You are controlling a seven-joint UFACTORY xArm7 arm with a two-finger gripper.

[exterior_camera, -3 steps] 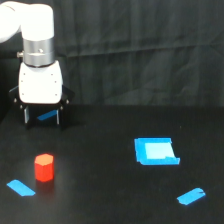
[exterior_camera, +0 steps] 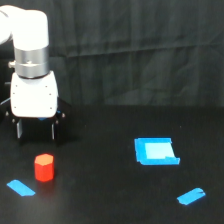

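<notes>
A small red block (exterior_camera: 44,168) with a six-sided outline sits on the dark table at the left front. Behind it and above the table is my gripper (exterior_camera: 38,131), below the white hand of the arm. Its two dark fingers stand wide apart at either side, so it is open, and nothing shows between them. In the image the fingertips are above the block, apart from it. The black fingers are hard to make out against the black background.
Blue tape frames a pale square (exterior_camera: 158,151) on the right side of the table. Loose blue tape strips lie at the front left (exterior_camera: 20,188) and front right (exterior_camera: 191,196). Between block and square the table is clear. A dark curtain hangs behind.
My gripper has come lower and slightly left in the image, now covering most of the blue strip behind it. The red block and the taped square have not moved.
</notes>
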